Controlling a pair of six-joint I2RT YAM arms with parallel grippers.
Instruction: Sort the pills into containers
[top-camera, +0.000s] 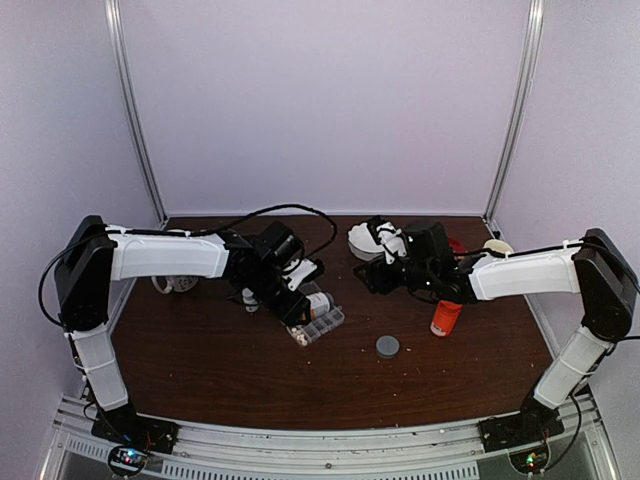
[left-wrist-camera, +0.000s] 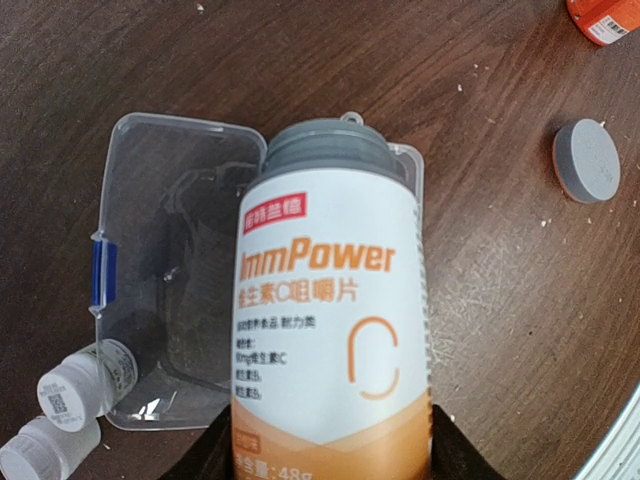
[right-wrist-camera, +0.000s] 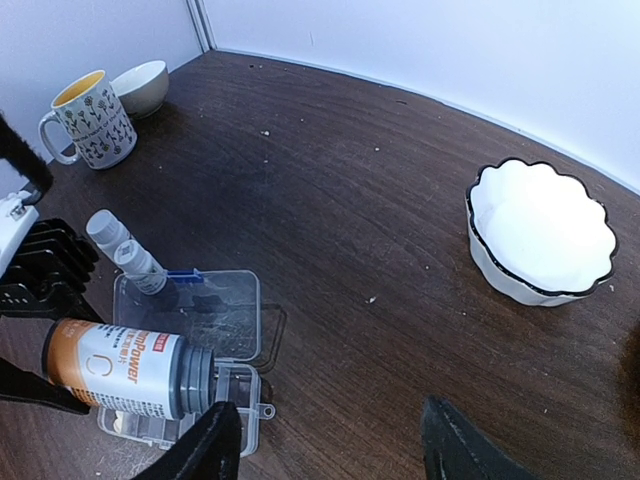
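Shut around the white and orange ImmPower bottle (left-wrist-camera: 325, 330), my left gripper keeps it lying nearly level over the clear pill box. The right wrist view shows the bottle's grey neck pointing right, above the compartments (right-wrist-camera: 235, 392); its opening is not clearly visible. The box's clear lid (left-wrist-camera: 170, 270) is folded open. A few pale pills (top-camera: 301, 338) show at the near-left end of the box; the bottle and gripper hide other compartments. To the right, my right gripper hangs with its fingers apart and nothing between them.
A grey cap (top-camera: 387, 346) lies on the table, with an orange bottle (top-camera: 446, 318) farther right. Two small white bottles (left-wrist-camera: 85, 385) are beside the lid. A white bowl (right-wrist-camera: 540, 230) and a patterned mug (right-wrist-camera: 97, 120) stand farther back. The front table area is clear.
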